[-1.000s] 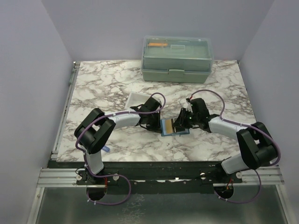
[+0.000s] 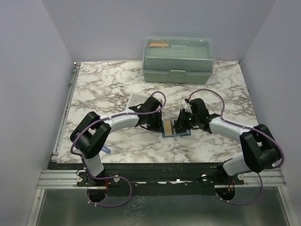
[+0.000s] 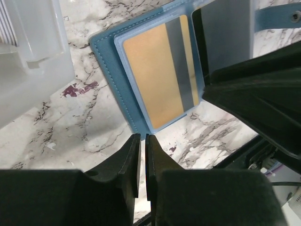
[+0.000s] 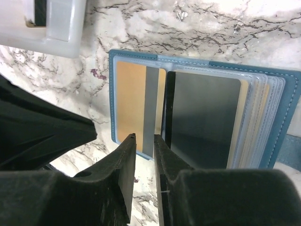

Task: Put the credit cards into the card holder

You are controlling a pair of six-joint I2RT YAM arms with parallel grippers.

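Observation:
The blue card holder lies spread out on the marble table, also seen in the top view. A gold card with a grey stripe sits in its left-hand clear sleeve. A dark grey panel fills the facing sleeve, with several clear sleeves stacked at its right. Just off the holder's near left corner is my left gripper, its fingertips a narrow gap apart and nothing between them. My right gripper is over the gold card's lower part, its fingers slightly parted and no card visible between them.
A white box stands behind the left arm; several card edges show in it. At the back is a lidded green bin. A small blue object lies front left. The two grippers stand close together.
My left arm has shifted slightly to the left over the last second. The right gripper has moved a little left since a second ago.

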